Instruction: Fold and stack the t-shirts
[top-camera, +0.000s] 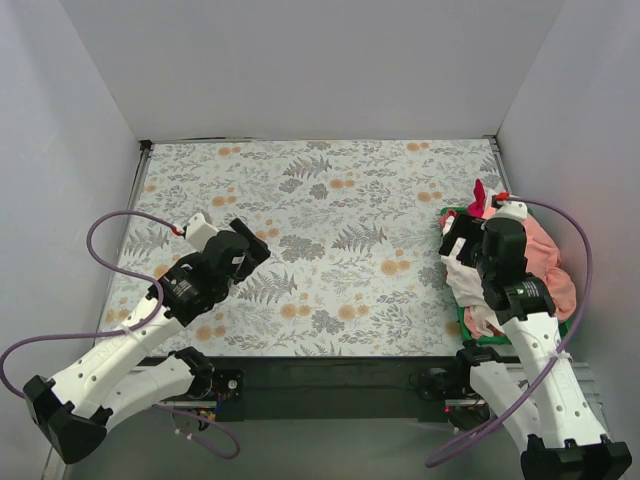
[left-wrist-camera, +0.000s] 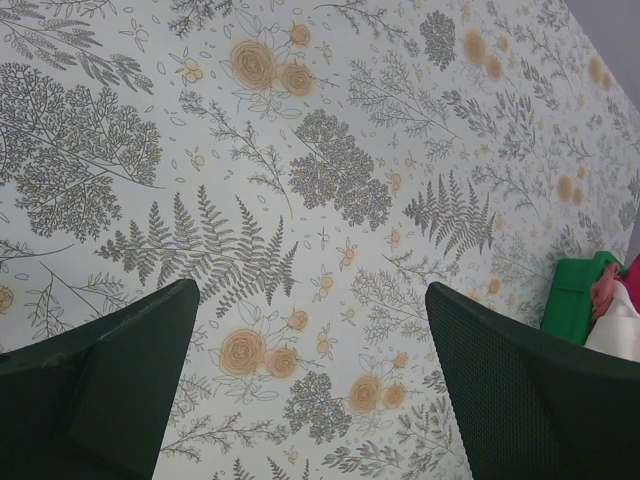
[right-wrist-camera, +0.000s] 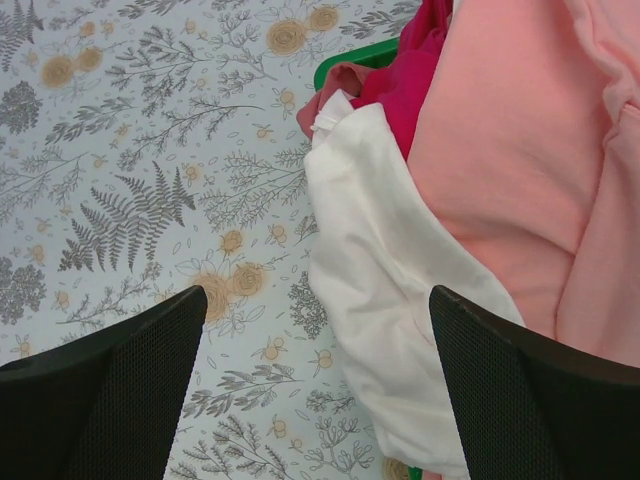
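Note:
A green bin (left-wrist-camera: 569, 300) at the right of the table holds crumpled shirts: a white one (right-wrist-camera: 370, 230) draped over its left side, a large pink one (right-wrist-camera: 510, 130) and a magenta one (top-camera: 478, 200). My right gripper stands open just above the white cloth at the bin's left part, nothing gripped. My left gripper is open over bare patterned tabletop on the left, with nothing between its fingers.
The patterned table (top-camera: 330, 250) is clear across its middle and left. Grey walls (top-camera: 320, 70) surround it at back and sides.

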